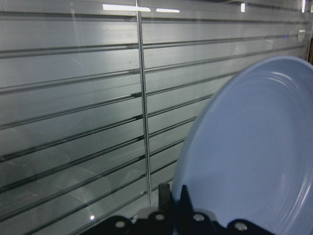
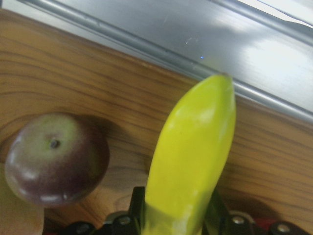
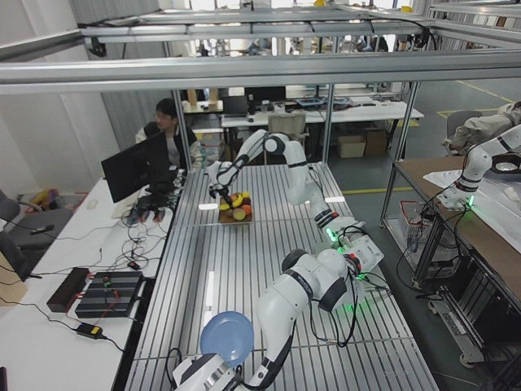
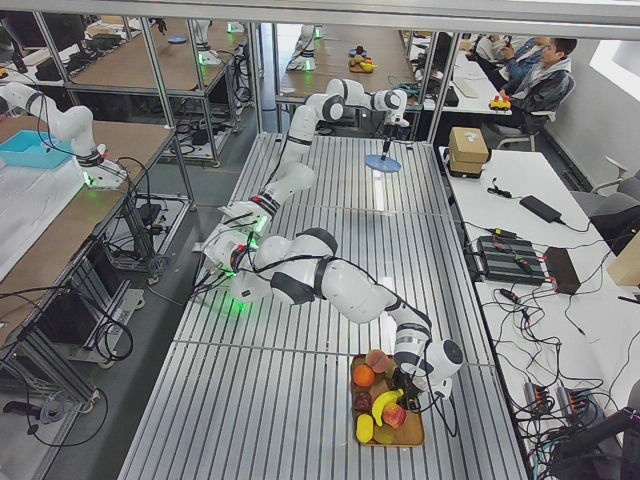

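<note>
A blue plate (image 3: pixel 227 334) (image 4: pixel 383 164) (image 1: pixel 252 152) is at my left gripper (image 4: pixel 385 154), whose fingers are shut on its rim. My right gripper (image 4: pixel 398 383) is at the wooden fruit tray (image 4: pixel 410 433) (image 2: pixel 73 73), with a long yellow fruit (image 2: pixel 193 142) between its fingers. Beside that fruit lies a purple round fruit (image 2: pixel 56 156). The tray also holds orange, red and other yellow fruit.
The slatted metal table (image 3: pixel 212 269) is mostly bare between plate and tray. A white desk (image 4: pixel 540 210) with electronics and cables runs alongside. Aluminium frame posts and bars surround the table.
</note>
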